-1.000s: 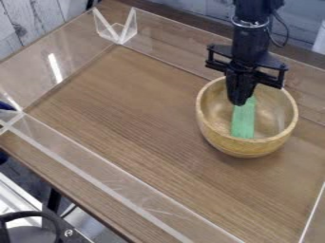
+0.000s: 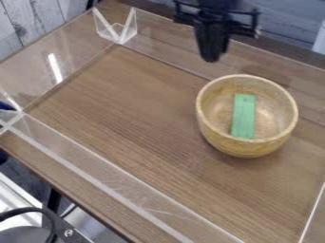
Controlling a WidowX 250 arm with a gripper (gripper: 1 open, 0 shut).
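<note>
My gripper (image 2: 210, 45) hangs at the top of the camera view, above and behind a wooden bowl (image 2: 216, 135); it is dark and blurred, shut, with nothing visible between its fingers. A green bar (image 2: 242, 116) lies inside the bowl, which rests on the wooden table (image 2: 127, 123) at the right.
A small clear plastic object (image 2: 117, 28) stands at the back left. Clear strips run along the table's left and front edges. The middle and front of the table are clear. A dark cable loop lies at the bottom left corner.
My gripper has moved up and back, away from the bowl. The green bar remains in the bowl.
</note>
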